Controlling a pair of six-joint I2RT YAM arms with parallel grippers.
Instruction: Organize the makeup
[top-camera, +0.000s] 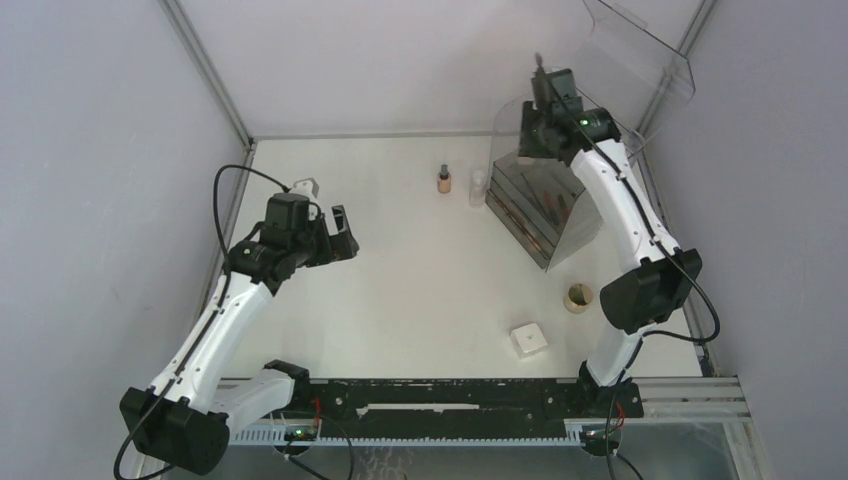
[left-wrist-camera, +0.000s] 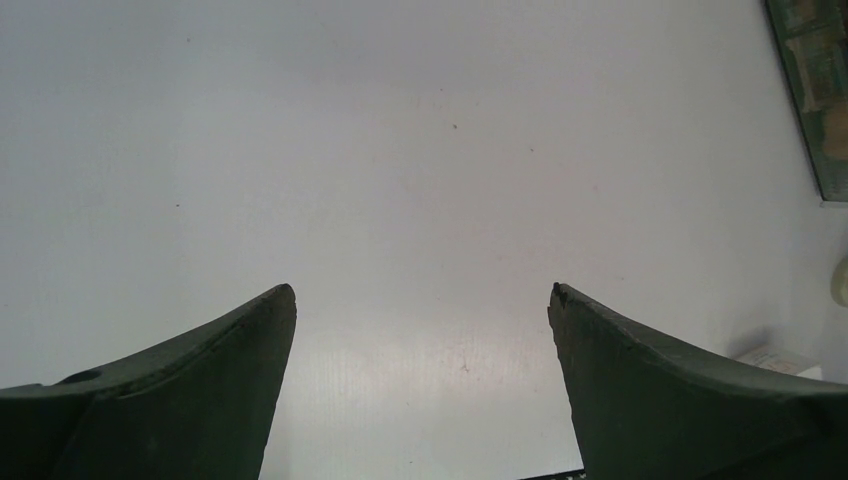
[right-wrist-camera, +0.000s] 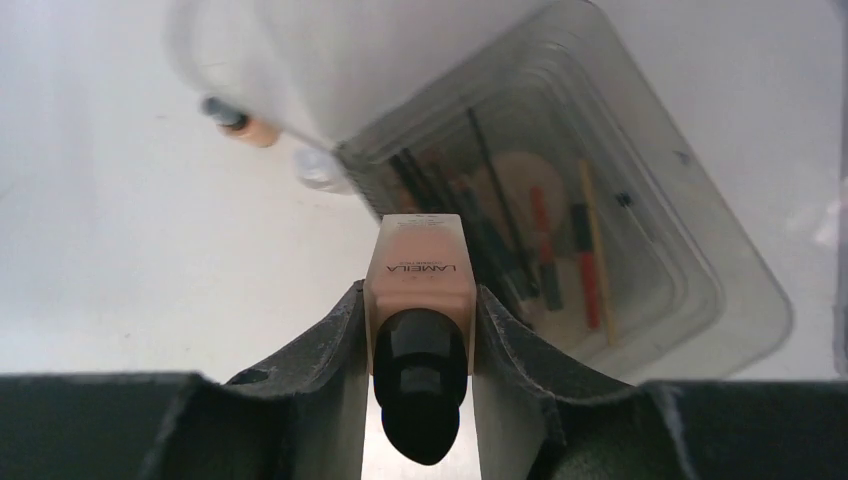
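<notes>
My right gripper is shut on a peach foundation bottle (right-wrist-camera: 420, 250) with a black cap, held above the clear acrylic organizer (top-camera: 530, 225). Brushes and pencils lie inside the organizer's compartment, as the right wrist view shows. A small peach bottle (top-camera: 443, 183) and a clear bottle (top-camera: 477, 188) stand left of the organizer. My left gripper (top-camera: 333, 235) is open over bare table at the left, with nothing between its fingers.
A white box (top-camera: 529, 339) lies near the front edge, and a small round container (top-camera: 578, 297) stands right of it, farther back. The left and middle table (top-camera: 380, 290) are clear. The raised clear lid (top-camera: 650, 65) is at the back right.
</notes>
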